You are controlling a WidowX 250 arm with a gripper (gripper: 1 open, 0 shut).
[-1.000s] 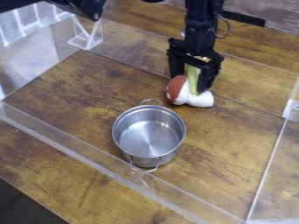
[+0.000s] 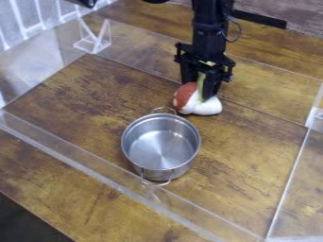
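My black gripper (image 2: pixel 202 83) is lowered over a small soft object (image 2: pixel 199 103), red on its left and white on its right, with a pale yellow-green part rising between the fingers. Whether the fingers are closed on it is hard to tell. A steel pot (image 2: pixel 161 144) with two wire handles stands just in front of the object, apart from it.
The wooden table (image 2: pixel 76 113) is mostly clear on the left and at the front. Clear plastic walls border the area at left, front and right.
The gripper has shifted slightly to the left and its fingers appear somewhat closer around the object. The pot has not moved.
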